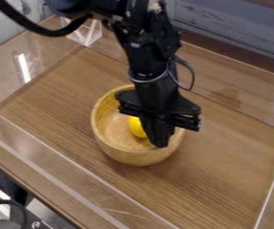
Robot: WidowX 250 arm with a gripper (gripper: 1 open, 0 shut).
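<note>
My black gripper (158,125) hangs over the right part of a tan bowl (133,154), its tip low at the bowl's inside. A yellow object (137,127) lies in the bowl, partly hidden behind the gripper. I see nothing clearly held between the fingers; the fingers are largely hidden by the gripper's own body, so their state is hard to see.
The wooden table (55,116) is clear left and right of the bowl. Walls edge it at the back, and clear strips run along the sides. A black cable lies at the lower left corner.
</note>
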